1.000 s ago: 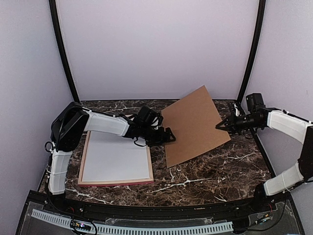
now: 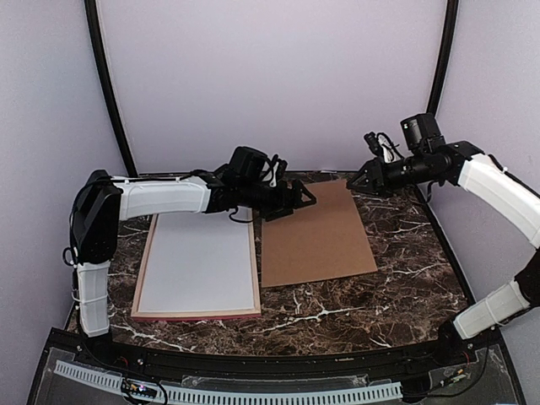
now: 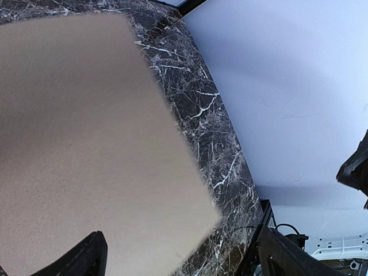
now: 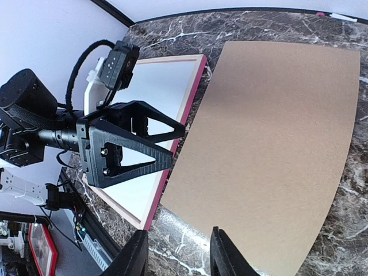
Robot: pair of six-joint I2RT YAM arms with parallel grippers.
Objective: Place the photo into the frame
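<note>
The brown board (image 2: 316, 240) lies on the table to the right of the frame (image 2: 255, 274), apparently flat, its left edge close alongside. A plain white surface (image 2: 198, 261) fills the frame; no picture shows on either piece. Over the board's back left part, my left gripper (image 2: 308, 196) stands open, and in the right wrist view its fingers (image 4: 129, 141) are spread with nothing between them. My right gripper (image 2: 353, 181) hangs near the board's back right corner. Its fingers (image 4: 221, 256) are apart and empty in the right wrist view.
Dark marbled tabletop (image 2: 405, 287) is bare to the right of the board and in front of it. Side walls close in the table left and right, and a black rail (image 2: 278, 364) runs along the front.
The brown board was tilted up with both grippers at its edges; now it is lower, farther left and free of them. The right gripper moved left and back; the left gripper rose slightly.
</note>
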